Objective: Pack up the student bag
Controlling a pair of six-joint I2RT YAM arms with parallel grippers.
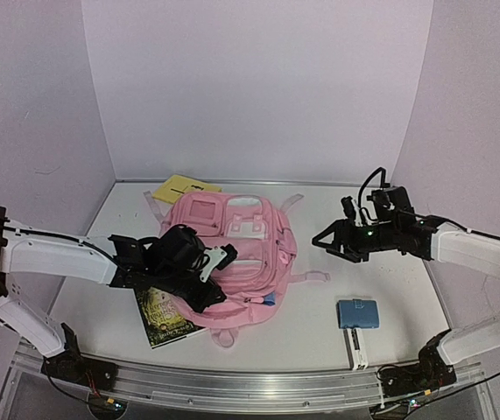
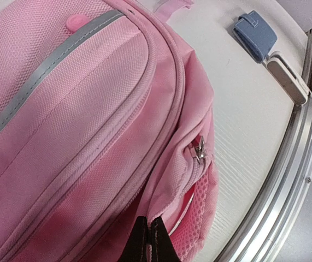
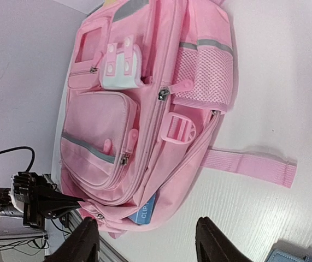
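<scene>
The pink backpack (image 1: 241,227) lies in the middle of the table, its front pockets facing up. At the bag's near edge my left gripper is shut on the pink fabric. Beside that pinched part the bag's opening gapes, and a blue box marked CLIP (image 3: 143,210) shows inside it. My right gripper stands open to the right of the bag, apart from it, nothing between its fingers. A dark book (image 1: 164,319) lies partly under the bag's left side. A blue wallet (image 1: 358,313) and a white case (image 1: 355,348) lie at the front right.
A yellow folder (image 1: 182,187) lies behind the bag at the back left. A loose pink strap (image 3: 251,166) reaches out from the bag's right side. Free table stretches right of the bag. A metal rail (image 1: 250,381) bounds the front.
</scene>
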